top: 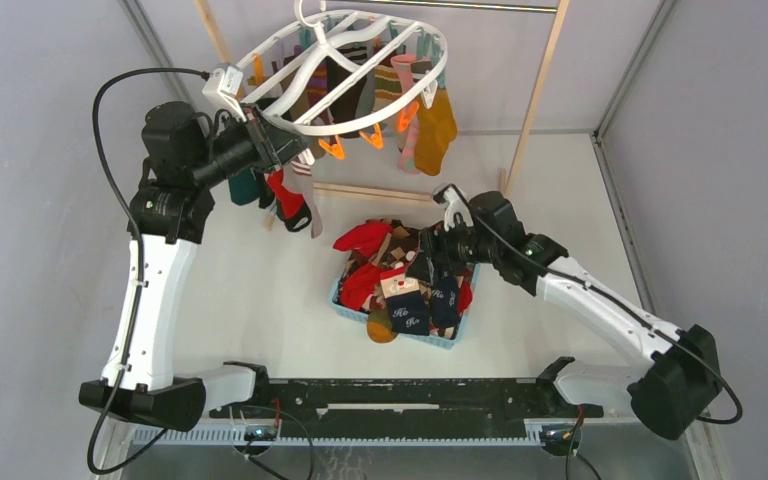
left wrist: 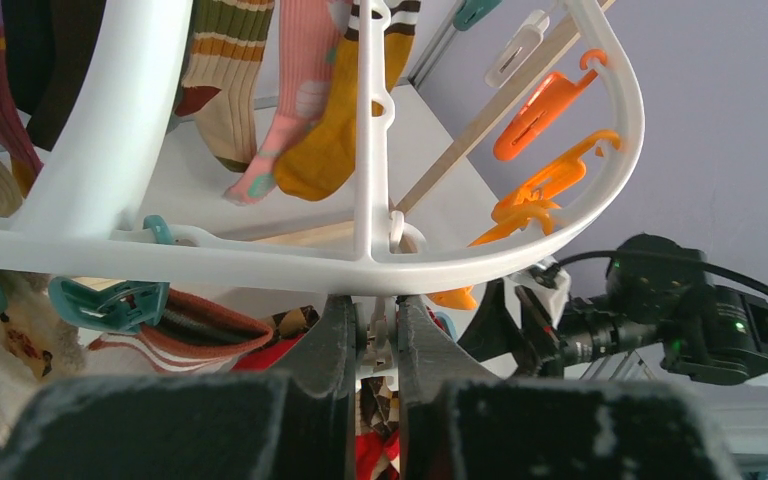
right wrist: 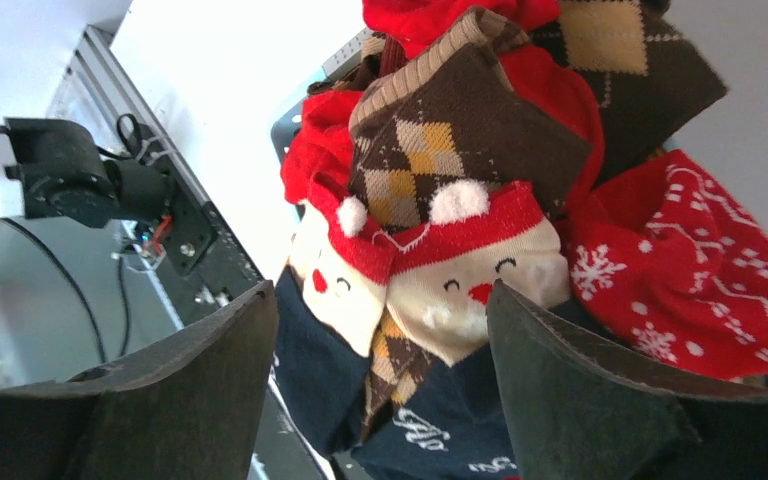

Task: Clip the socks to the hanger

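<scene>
The white hanger (top: pixel 380 115) hangs at the back left, with several socks clipped under it, such as the mustard sock (top: pixel 436 130). At its front rim my left gripper is shut on a pale clip (left wrist: pixel 377 352); no sock shows in that clip. Bare orange clips (left wrist: pixel 548 112) hang farther along the rim. Loose socks fill the basket (top: pixel 438 341). Over them stands my right gripper, open, its fingers (right wrist: pixel 245 350) apart and holding nothing. Between and beyond these fingers lie cream-and-red face socks (right wrist: pixel 470 265); dark lettered socks (right wrist: pixel 435 415) lie nearer.
A wooden rack post (top: pixel 538 95) rises right of the hanger. The white table (top: pixel 260 310) is bare around the basket. A red-and-black sock (top: pixel 290 205) hangs near the left gripper, along with other socks.
</scene>
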